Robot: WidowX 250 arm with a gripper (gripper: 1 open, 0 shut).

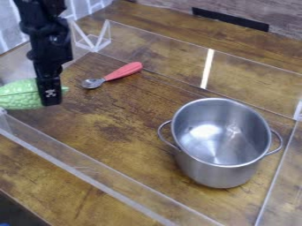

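At the left of the camera view a pale green, ribbed vegetable-like object (19, 95) is held in my black gripper (48, 94), which is shut on it near its right end. A spoon with a red handle (123, 71) lies on the wooden table behind and to the right of the gripper. A steel pot (222, 146) with two handles stands empty at the right front.
Low clear plastic walls surround the work area, close beside the green object on the left. The middle of the wooden table (130, 124) is bare.
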